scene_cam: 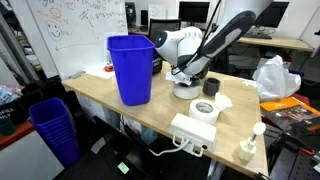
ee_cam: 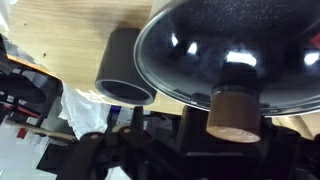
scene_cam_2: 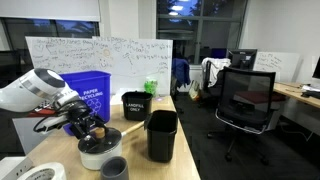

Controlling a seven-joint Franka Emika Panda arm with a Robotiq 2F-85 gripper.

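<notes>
On the table a white pot (scene_cam: 186,90) stands upright, covered by a dark, shiny lid (ee_cam: 200,50) with a brown knob (ee_cam: 235,115). My gripper (scene_cam: 184,77) is open, low over the lid and pointing down. In the wrist view the knob lies close to the fingers near the lower edge, and no grip on it shows. From the second exterior side, the knob (scene_cam_2: 99,132) stands clear in front of the arm; whether a finger touches it I cannot tell.
Beside the pot is a dark grey mug (ee_cam: 124,65). A blue recycling bin (scene_cam: 130,70) rises close by, and a black bin (scene_cam_2: 161,136) stands past the pot. A white appliance (scene_cam: 193,132) occupies the near table.
</notes>
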